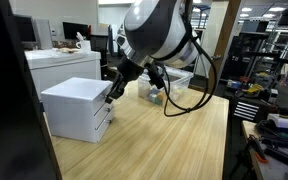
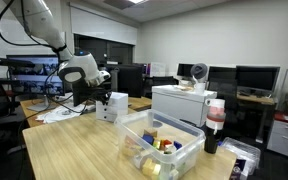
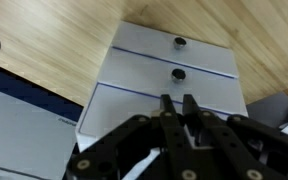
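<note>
A white drawer cabinet [image 1: 72,118] stands on the wooden table at the left of exterior view 1. My gripper [image 1: 111,96] is at the upper part of its front. In the wrist view, two dark round knobs, a lower one [image 3: 179,42] and a middle one [image 3: 178,75], show on the drawer fronts. There my gripper is shut at the top drawer, in line with both knobs. It appears closed on the top drawer's knob, which the fingers hide. Exterior view 2 shows the cabinet [image 2: 116,106] partly behind the arm.
A translucent bin [image 2: 135,126] with colourful items stands on the table, well apart from the cabinet. A dark bottle [image 2: 212,136] is beside it. The tabletop [image 1: 169,145] in front of the cabinet is largely clear.
</note>
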